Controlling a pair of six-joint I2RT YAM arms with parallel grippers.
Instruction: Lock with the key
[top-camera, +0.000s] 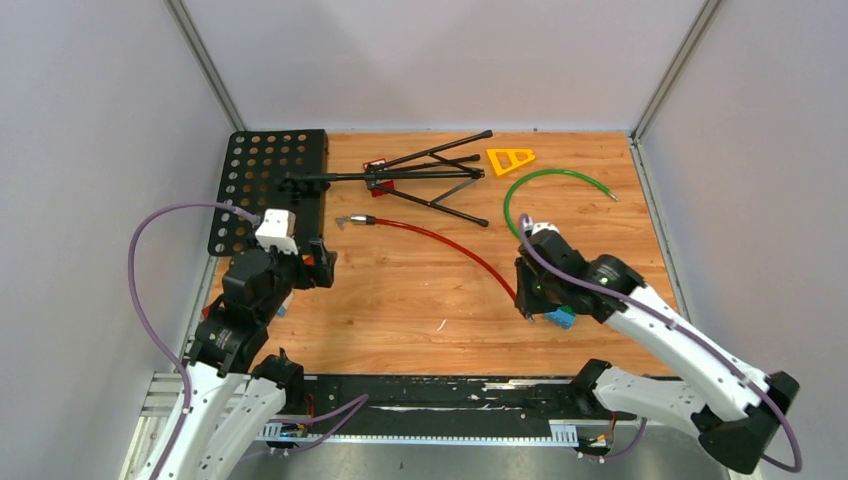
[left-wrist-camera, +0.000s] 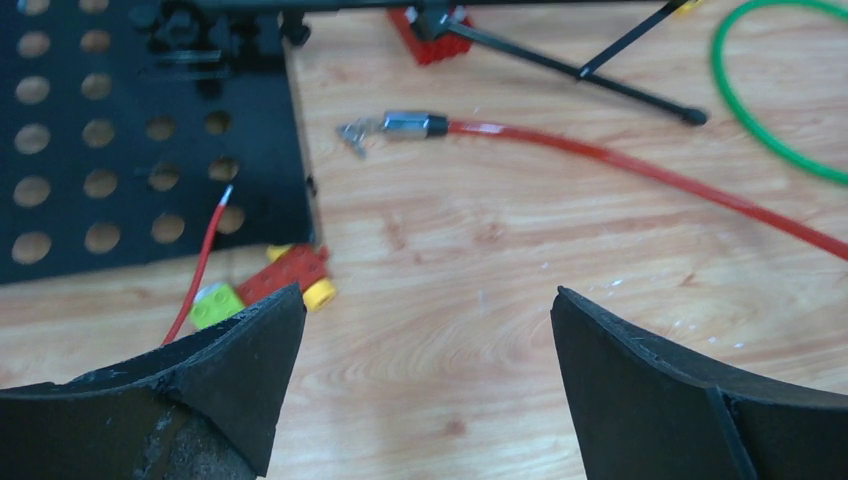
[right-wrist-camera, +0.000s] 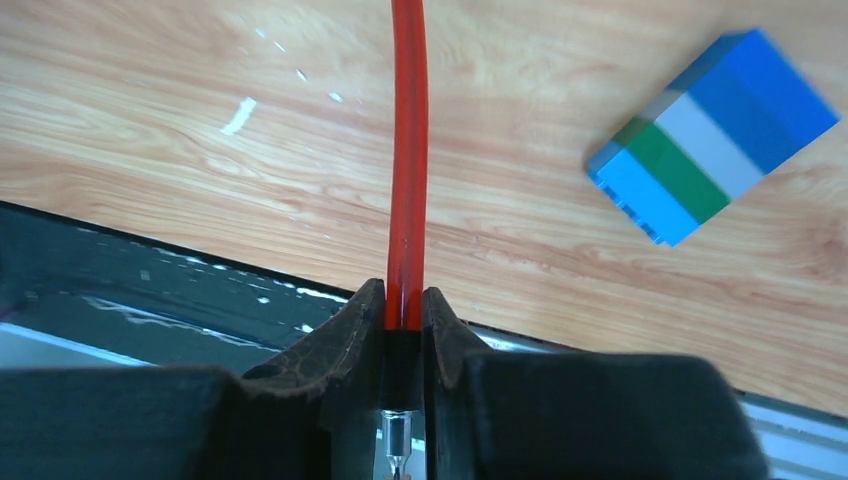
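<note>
A red cable lock (top-camera: 440, 237) curves across the wooden table. Its metal lock head (left-wrist-camera: 408, 124) lies at the left end, with keys (left-wrist-camera: 356, 134) at its tip. My right gripper is shut on the black collar (right-wrist-camera: 402, 370) near the cable's other end, and the metal pin (right-wrist-camera: 397, 435) sticks out beyond the fingers. Left of the lock head in the top view, my left gripper (top-camera: 322, 264) hangs over the table's left side. Its fingers (left-wrist-camera: 640, 390) stand wide apart with nothing between them.
A black perforated plate (top-camera: 270, 155) and a folded black tripod (top-camera: 425, 174) occupy the back. A green cable (top-camera: 555, 172) and a yellow triangle (top-camera: 510, 160) lie back right. Blue-green blocks (right-wrist-camera: 715, 135) sit beside the red cable. The table's middle is mostly clear.
</note>
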